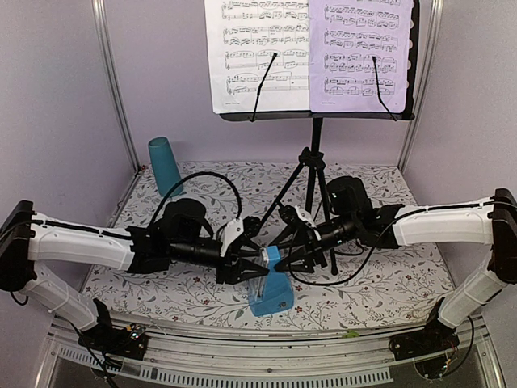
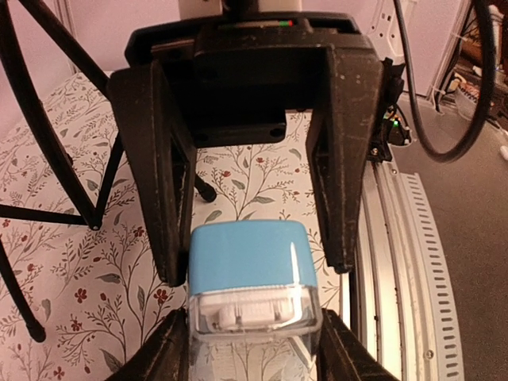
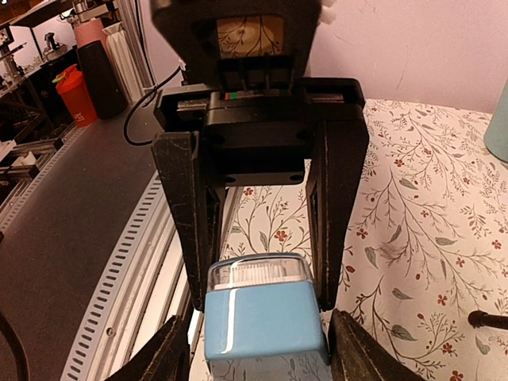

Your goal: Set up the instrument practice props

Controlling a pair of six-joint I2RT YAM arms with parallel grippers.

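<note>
A blue-and-clear upright prop, perhaps a metronome (image 1: 272, 297), stands near the table's front, in the middle. From the left, my left gripper (image 1: 258, 259) is shut on its narrow upper part. In the left wrist view, the blue cap (image 2: 252, 255) and clear section fill the space between the fingers. My right gripper (image 1: 280, 253) comes from the right and is part open, its fingers on either side of the same upper part. The right wrist view shows the blue side (image 3: 264, 321) between those fingers; whether they touch it is hard to tell.
A black music stand (image 1: 316, 162) with sheet music (image 1: 363, 65) rises behind the arms, its tripod legs close to both grippers. A teal cylinder (image 1: 164, 164) stands back left. The table's front edge is close to the prop. Open patterned table (image 1: 404, 279) lies at right.
</note>
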